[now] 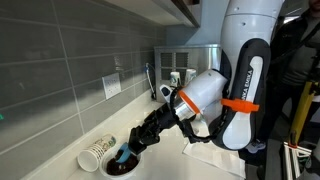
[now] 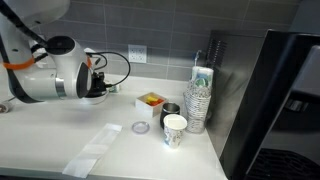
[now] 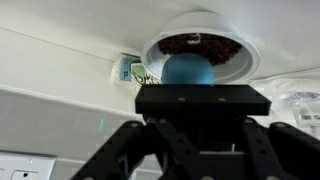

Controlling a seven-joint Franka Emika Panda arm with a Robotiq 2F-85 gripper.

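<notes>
A white bowl (image 3: 244,66) of small dark red-brown pieces (image 3: 205,45) fills the upper part of the wrist view. My gripper is shut on a blue utensil (image 3: 188,69), whose rounded blue part shows over the bowl. The handle is hidden behind the dark fingers. Exterior view 1 has the gripper (image 1: 137,143) above the right side of the bowl (image 1: 119,174), with the blue utensil (image 1: 124,154) angled down to the contents. Whether it is touching them, I cannot tell.
Beside the bowl a patterned white cup (image 1: 96,154) leans near the tiled wall. A white sheet (image 2: 92,150) lies on the counter. Farther right are a box of colourful items (image 2: 152,103), a dark can (image 2: 170,112), a white tub (image 2: 173,131) and a tall white basket (image 2: 197,104).
</notes>
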